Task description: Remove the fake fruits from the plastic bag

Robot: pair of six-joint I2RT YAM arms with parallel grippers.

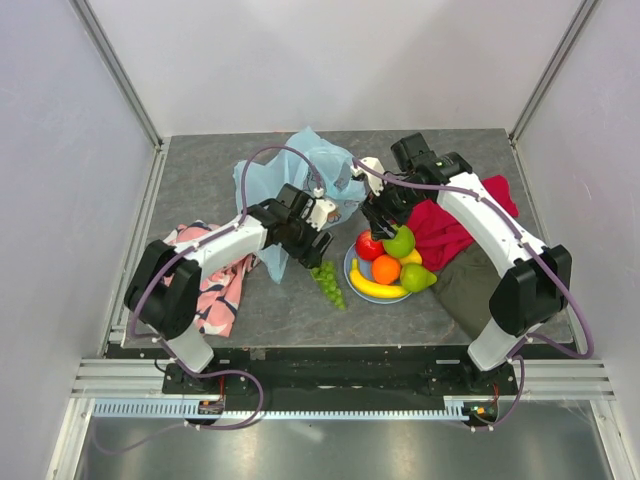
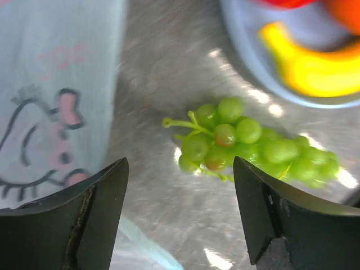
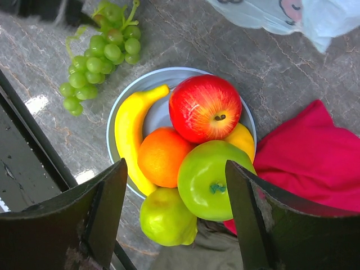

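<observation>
A bunch of green grapes [image 1: 329,285] [image 2: 247,146] [image 3: 101,62] lies on the counter left of a blue bowl. My left gripper [image 1: 314,255] is open just above the grapes' upper end, nothing between its fingers. My right gripper [image 1: 385,225] hangs open over the bowl, which holds a red apple [image 3: 203,109], orange [image 3: 160,157], banana [image 3: 130,129], green apple [image 3: 211,180], a green pear [image 3: 166,216] and another yellow fruit. The crumpled blue plastic bag [image 1: 275,175] [image 2: 50,112] lies behind.
A patterned pink cloth [image 1: 215,300] is at the left; a red cloth [image 1: 450,240] and olive cloth [image 1: 465,295] are at the right. The counter's front middle is fairly clear.
</observation>
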